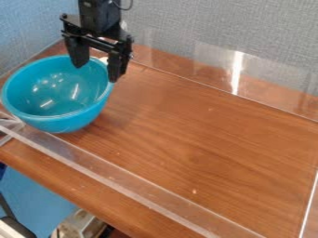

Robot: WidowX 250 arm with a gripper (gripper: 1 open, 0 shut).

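My black gripper (pixel 97 58) hangs over the back part of a large turquoise bowl (pixel 56 100) at the left of the camera view, its two fingers spread apart in an open stance with nothing visible between them. The bowl sits upright near the left end of the wooden table and looks empty inside. The fingertips are at about the height of the bowl's back rim; whether they touch it I cannot tell.
The wooden table (pixel 211 158) is clear from the middle to the right. Transparent strips run along its edges, with a grey textured wall (pixel 224 37) behind. A blue surface and some hardware lie below the front left edge.
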